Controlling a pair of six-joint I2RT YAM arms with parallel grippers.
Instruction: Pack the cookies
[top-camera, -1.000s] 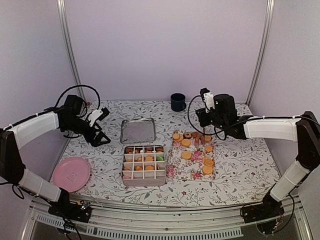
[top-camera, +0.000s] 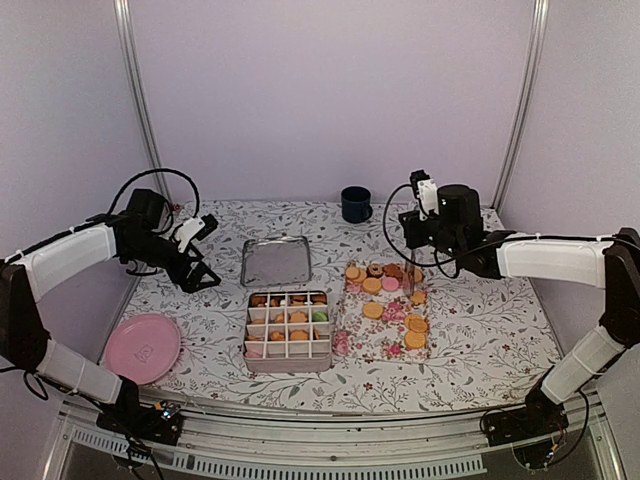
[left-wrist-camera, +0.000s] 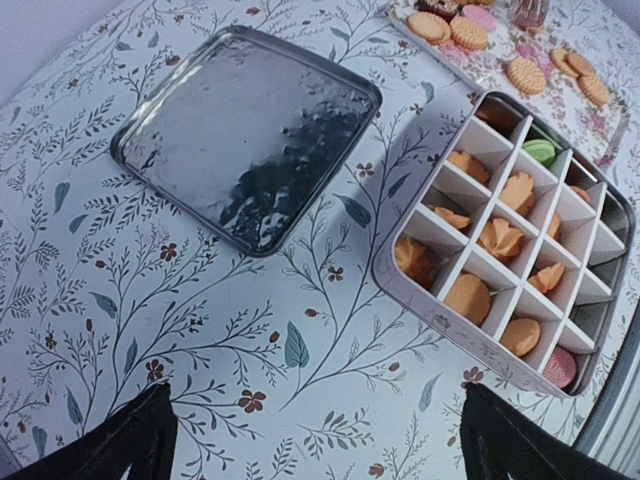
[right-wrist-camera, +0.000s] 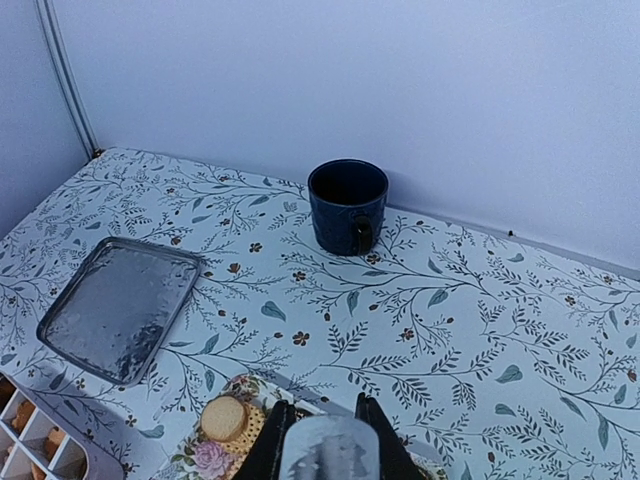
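A clear, tong-like tool (right-wrist-camera: 330, 455) is between the dark fingers of my right gripper, which is shut on it. Seen from the top, the tool (top-camera: 409, 278) points down over the right side of the floral cookie tray (top-camera: 357, 342). Whether its ends touch a cookie (top-camera: 418, 298) cannot be made out. Round cookies, pink ones and a brown ring lie on that tray. A divided box (top-camera: 288, 365) stands left of it, with cookies in many compartments and a green one (left-wrist-camera: 540, 151) among them. At the left, my left gripper (top-camera: 207, 251) hangs open and empty.
Behind the box lies an empty metal tray (top-camera: 276, 263). A dark blue mug (top-camera: 356, 205) stands near the back wall, and a pink plate (top-camera: 143, 348) sits front left. Patterned table is bare between the left gripper and the box.
My right gripper has shifted slightly right and up with the clear tool. The tool's two prongs looked apart a second ago and look closer together now. My left arm has kept still.
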